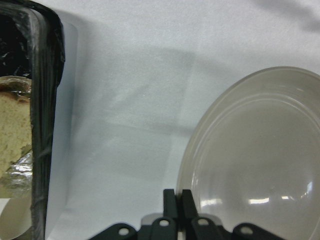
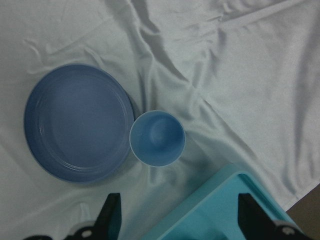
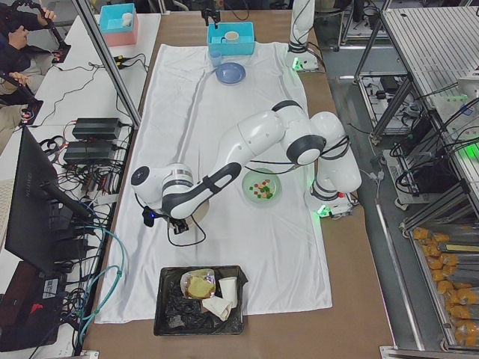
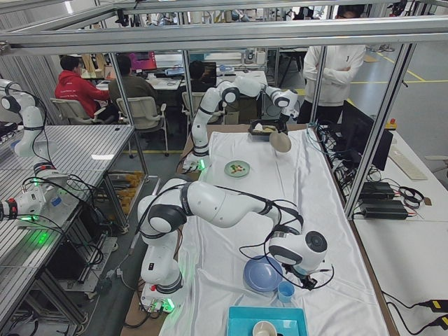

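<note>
My left gripper is shut on the rim of a beige plate (image 1: pixel 255 145), lifted beside the black lined bin (image 3: pixel 172 314) that holds wrapped food (image 1: pixel 12 130) and pale pieces. In the right camera view the plate (image 4: pixel 280 142) hangs tilted below that gripper. My right gripper is open, empty, above a blue plate (image 2: pixel 77 122), a blue cup (image 2: pixel 157 138) and the edge of a turquoise tray (image 2: pixel 200 195).
A green plate (image 3: pixel 261 187) with red and green pieces lies near the left arm's base. A pale cup (image 4: pixel 264 330) sits in the turquoise tray. The white cloth has my left arm reaching over it. A monitor (image 3: pixel 34 213) stands beside the table.
</note>
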